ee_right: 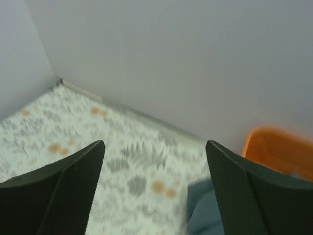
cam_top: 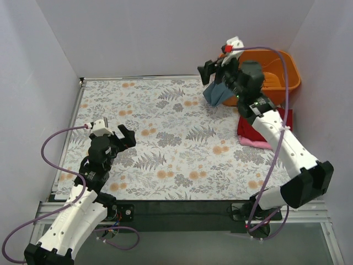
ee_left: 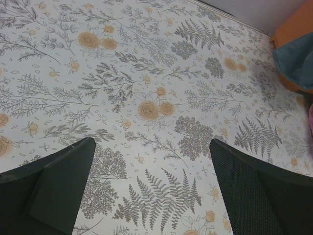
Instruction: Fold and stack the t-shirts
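Note:
A blue-grey shirt [cam_top: 218, 94] hangs from the front of the orange bin, its lower end near the table; it also shows in the left wrist view [ee_left: 293, 61] and, blurred, in the right wrist view [ee_right: 203, 205]. My right gripper [cam_top: 208, 70] is above and left of it, part open, with nothing seen between its fingers. A red folded shirt [cam_top: 248, 130] and a pink one [cam_top: 252, 142] lie on the right side of the table, partly hidden by the right arm. My left gripper [cam_top: 126, 136] stands open over the left of the table, empty.
The orange bin [cam_top: 281, 66] fills the back right corner, against the walls. The patterned table [cam_top: 176, 154] is bare across the middle and left. White walls enclose the back and sides.

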